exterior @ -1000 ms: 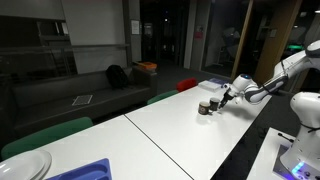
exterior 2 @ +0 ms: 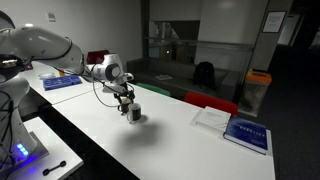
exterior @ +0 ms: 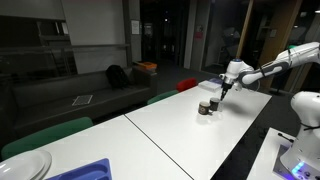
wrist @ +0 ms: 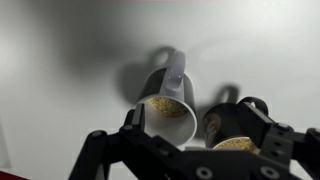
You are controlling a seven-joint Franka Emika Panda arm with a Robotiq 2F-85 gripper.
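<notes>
A white mug (wrist: 168, 120) with golden-brown contents stands on the white table below my gripper, its handle (wrist: 174, 68) pointing to the top of the wrist view. Beside it on the right is a dark mug (wrist: 228, 128), also with golden-brown contents and partly hidden by a finger. The fingers are spread wide apart, and neither appears to grip a mug. In exterior view 2 the pale mug (exterior 2: 136, 115) and the dark mug (exterior 2: 125, 102) stand close together beneath the arm's end.
A blue book (exterior 2: 246, 133) and a white, paper-like item (exterior 2: 212, 118) lie on the table's right side in exterior view 2. White plates (exterior: 25, 164) and a blue tray (exterior: 80, 171) occupy the near left in exterior view 1. Between these and the mugs the tabletop (exterior: 135, 140) is clear.
The arm's end has risen above the mugs over the last second. Both mugs appear to have stayed in place on the table.
</notes>
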